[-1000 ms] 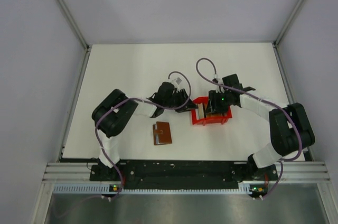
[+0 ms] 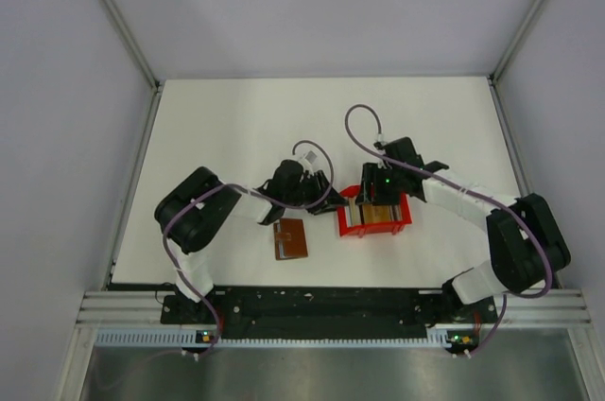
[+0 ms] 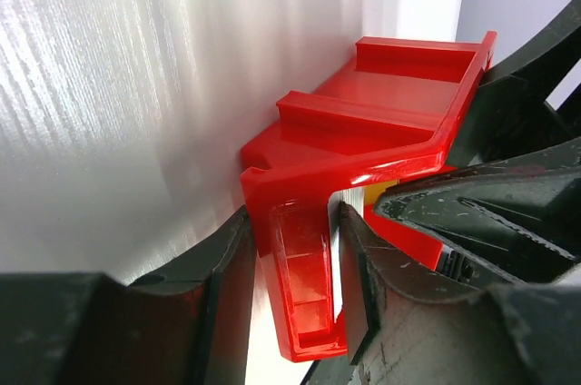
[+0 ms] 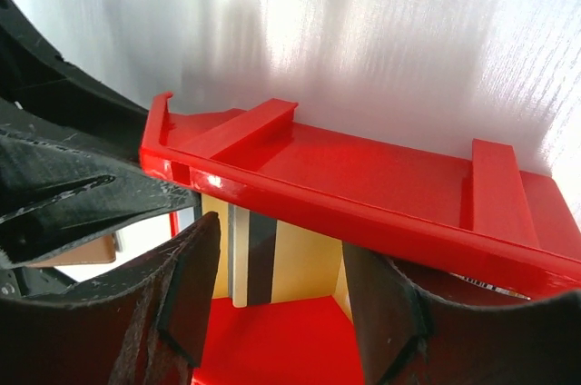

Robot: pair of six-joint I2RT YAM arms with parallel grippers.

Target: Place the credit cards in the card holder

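The red card box (image 2: 373, 227) holds cards (image 4: 300, 262) in yellow and grey. My left gripper (image 2: 335, 202) is at the box's left end; in the left wrist view its fingers, part open, are round that red end (image 3: 300, 285) and a white card edge. My right gripper (image 2: 373, 183) is over the box's back side, open, with cards between and beyond its fingers in the right wrist view. A brown card holder (image 2: 291, 238) lies on the table at the front left of the box.
The white table (image 2: 217, 108) is clear at the back and left. Dark rails run along the front edge.
Both grippers and the red box have shifted left and a little toward the front of the table. The brown holder has not moved.
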